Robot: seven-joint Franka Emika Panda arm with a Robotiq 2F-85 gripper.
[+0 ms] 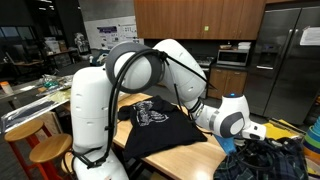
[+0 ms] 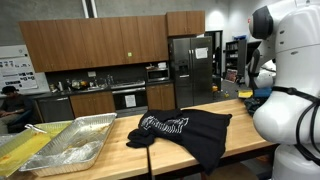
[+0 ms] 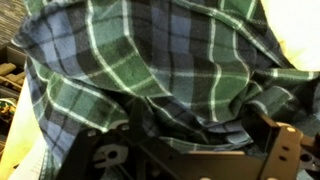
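A dark plaid cloth (image 3: 150, 60) in green, navy and white fills most of the wrist view, rumpled and folded. My gripper is over it with its fingers (image 3: 118, 150) spread apart, and plaid folds show in the gap. Whether the fingers touch the cloth cannot be told. In exterior view 1 the arm bends down at the right end of the table, above a dark heap of cloth (image 1: 268, 160). The arm covers part of that heap.
A black garment with white lettering (image 2: 185, 125) lies spread on the wooden table (image 1: 185, 160). Bare tabletop separates it from the heap. Foil trays (image 2: 75, 140) stand at the near left in exterior view 2. Stools (image 1: 48, 150) stand at the left in exterior view 1.
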